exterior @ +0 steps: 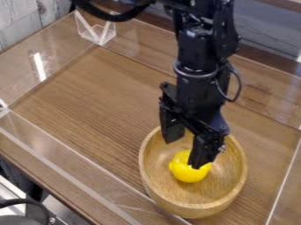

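A black gripper (189,124) at the end of the dark arm hangs low over the wooden bowl (160,193), its lower part over the bowl's back half. Inside the bowl sits a yellow object (189,170), round and lemon-like, just below the gripper's lower right part, which partly overlaps it in the view. Whether the fingers are open or shut, or touch the object, I cannot tell.
A wooden table (77,114) fills the view, clear at the left and back. A clear plastic holder (97,26) stands at the far back left. Dark edges border the table at the top and lower left.
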